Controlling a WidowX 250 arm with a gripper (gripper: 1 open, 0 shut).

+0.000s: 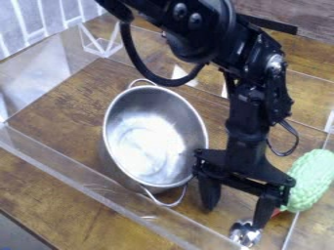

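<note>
A steel pot point(146, 132) with wire handles sits on the wooden surface, left of my black gripper point(235, 198). The gripper is open and low, its left finger beside the pot's right rim near the front handle, its right finger near a green textured object point(308, 179). A metal scoop point(245, 233) lies just below the gripper; its red handle is mostly hidden.
Clear acrylic walls point(78, 183) border the work area on the left, back and front. The wooden floor point(72, 112) left of the pot is clear.
</note>
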